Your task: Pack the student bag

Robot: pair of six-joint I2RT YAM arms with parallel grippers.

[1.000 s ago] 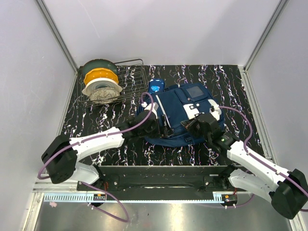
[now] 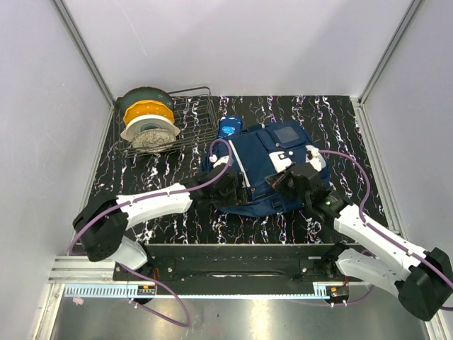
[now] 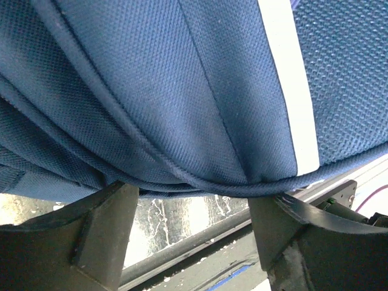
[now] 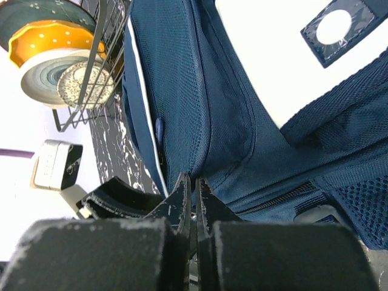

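Observation:
A navy student bag point(image 2: 262, 149) with white panels lies on the black marbled counter, filling much of both wrist views. My left gripper is at its front lower edge, fingers apart on either side, with the bag's piped fabric above and between them; whether it grips is hidden. My right gripper is shut at a fold of the navy fabric; whether any cloth is pinched between the tips is hard to tell. A small blue pouch point(image 2: 229, 127) lies behind the bag.
A wire rack point(image 2: 191, 120) with stacked plates and bowls stands at the back left. The counter is bare at left and along the right edge; walls enclose the back and sides.
The left arm and its gripper have shifted slightly toward the front and right along the bag's edge. The right arm looks unchanged.

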